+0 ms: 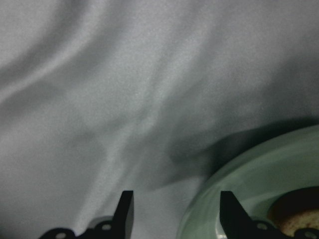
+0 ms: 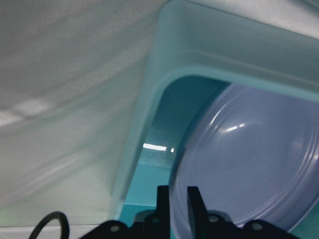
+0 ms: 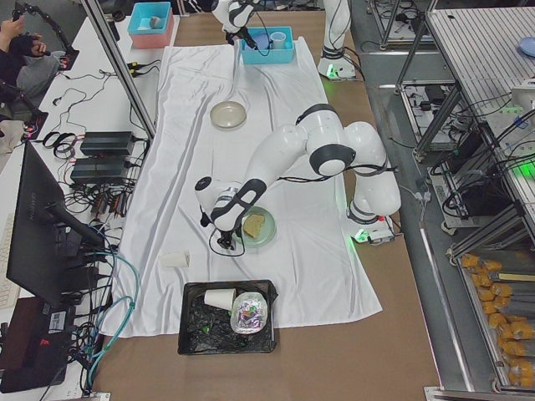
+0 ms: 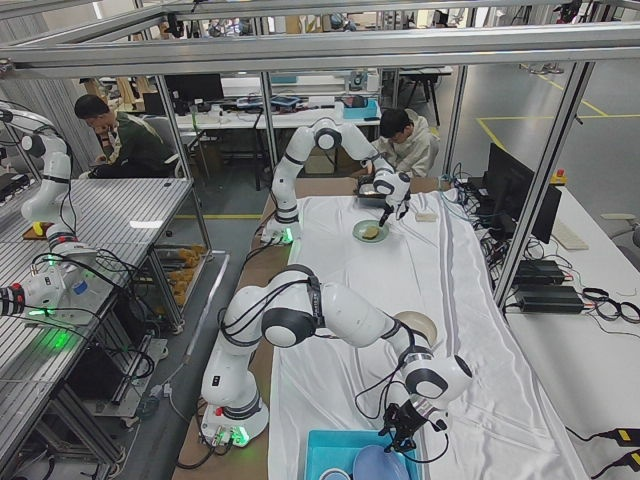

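A green plate (image 3: 269, 226) with a brown food item (image 3: 253, 225) on it lies on the white cloth. My left gripper is open at the plate's left edge, one finger over the rim, nothing visibly held. My right gripper is at a blue bin (image 2: 134, 134) at the far end, its fingers close together at the rim of a blue-purple plate (image 2: 249, 149) inside. Whether they grip that rim is unclear.
A beige plate (image 3: 228, 114) lies mid-cloth. A black tray (image 3: 226, 341) with a white cup (image 3: 219, 298) and foil container (image 3: 249, 312) stands at the near end. A pale flat piece (image 3: 174, 260) lies left of it.
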